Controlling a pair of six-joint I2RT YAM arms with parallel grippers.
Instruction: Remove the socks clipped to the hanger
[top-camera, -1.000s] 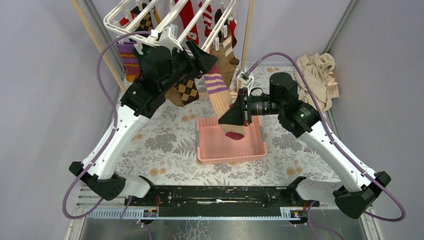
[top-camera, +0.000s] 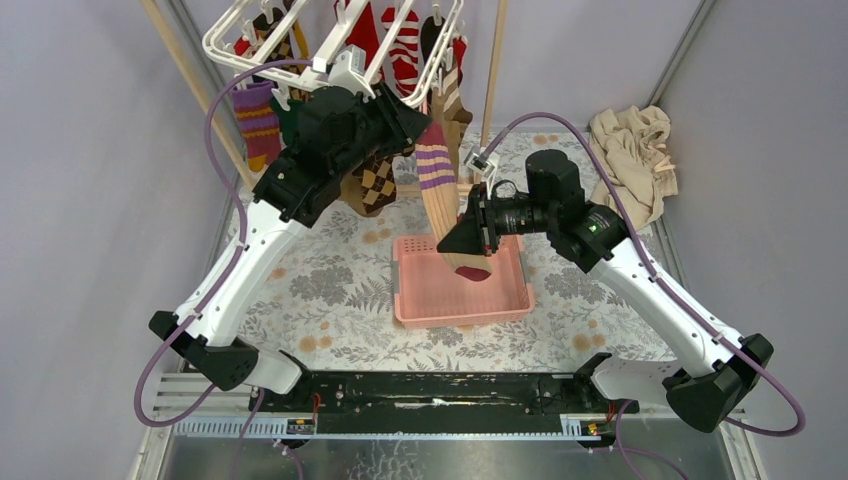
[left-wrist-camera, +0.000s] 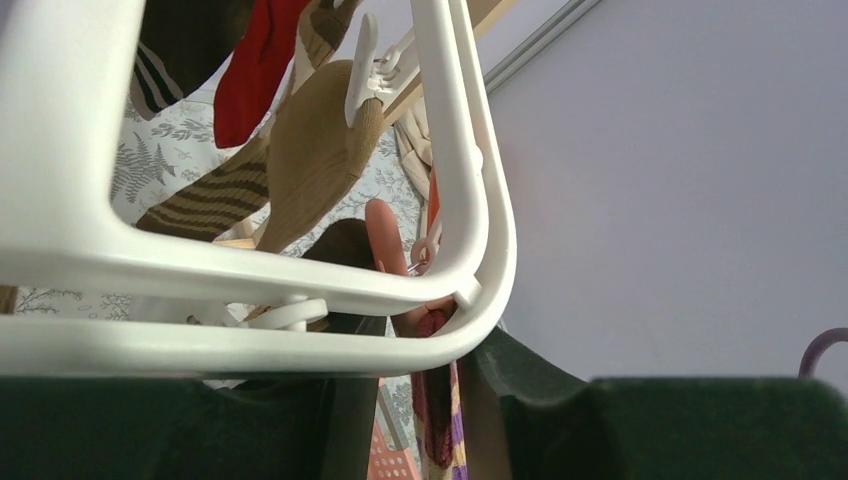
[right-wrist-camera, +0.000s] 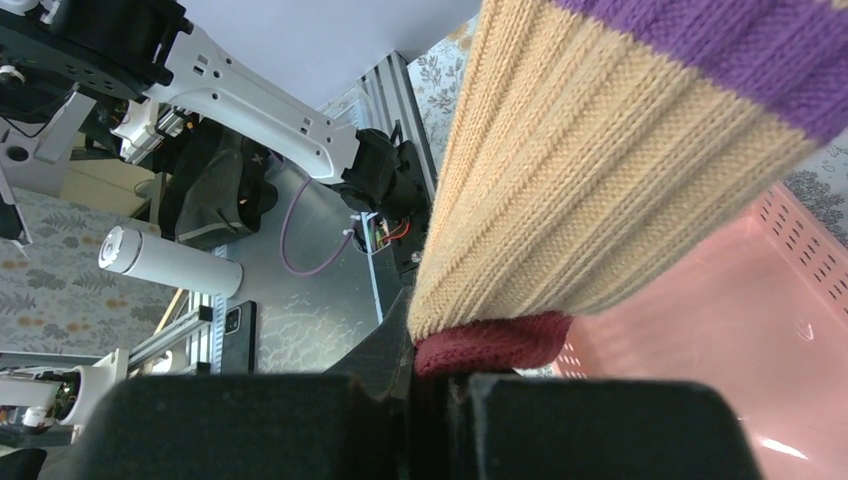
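Note:
A cream knit sock (top-camera: 440, 200) with purple stripes and a dark red cuff and toe slants down from the hanger's (top-camera: 335, 45) front right corner. My left gripper (top-camera: 418, 122) is at that corner, its fingers around a pink clip (left-wrist-camera: 384, 236) and the sock's red cuff (left-wrist-camera: 432, 400); the exact contact is hidden behind the white bars. Lower down, my right gripper (top-camera: 466, 248) is shut on the sock near its heel. In the right wrist view, the dark red heel cloth (right-wrist-camera: 490, 342) runs down between its fingers.
Beneath the sock a pink basket (top-camera: 460, 318) stands empty on the floral cloth. Several other socks, including an argyle one (top-camera: 376, 184), hang from the rack. A beige cloth pile (top-camera: 632, 160) lies at back right.
Both grippers have shifted only slightly, the left one a little to the right and the hanger slightly left. The sock remains stretched between them, and nearby socks sway.

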